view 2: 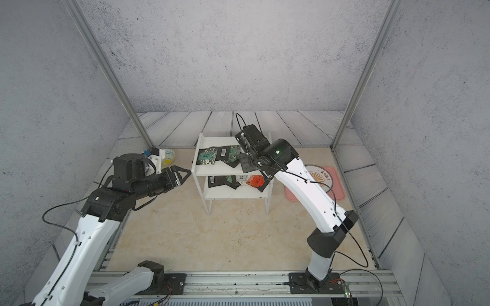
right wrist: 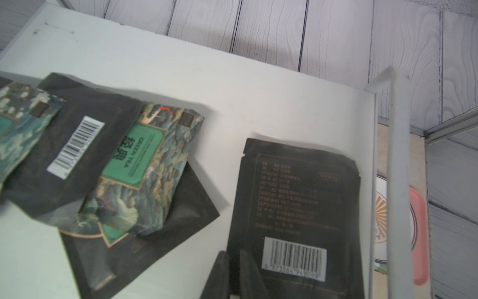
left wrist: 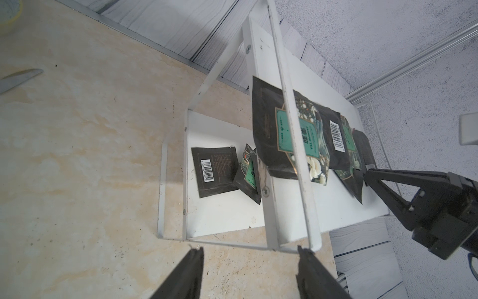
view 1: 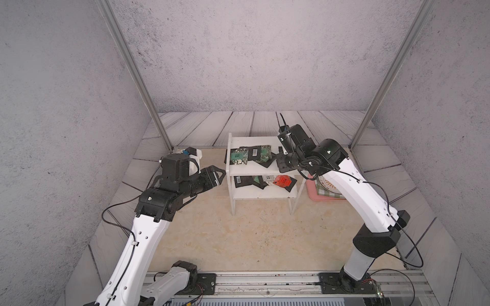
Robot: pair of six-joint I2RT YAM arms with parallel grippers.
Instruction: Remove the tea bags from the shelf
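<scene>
The white two-tier shelf [view 1: 262, 192] holds several tea bags. On its upper tier lie a green-labelled bag [view 1: 239, 156], a black barcode bag [right wrist: 77, 149] overlapping another green-labelled bag [right wrist: 142, 164], and, apart to the right, a black barcode bag [right wrist: 301, 209]. A red-labelled bag [view 1: 282, 180] and dark bags [view 1: 242, 181] sit on the lower tier. My right gripper is at the separate black bag's left edge, its fingertips a narrow gap apart; I cannot tell whether they touch it. Outside the shelf's left side, my left gripper is open and empty.
A pink tray [view 2: 339, 186] with a plate [view 2: 320, 178] stands right of the shelf. At the back left is a bowl [view 2: 167, 157]. The shelf's side rails [left wrist: 293, 124] rise above the upper tier. The table [view 1: 245, 234] in front is clear.
</scene>
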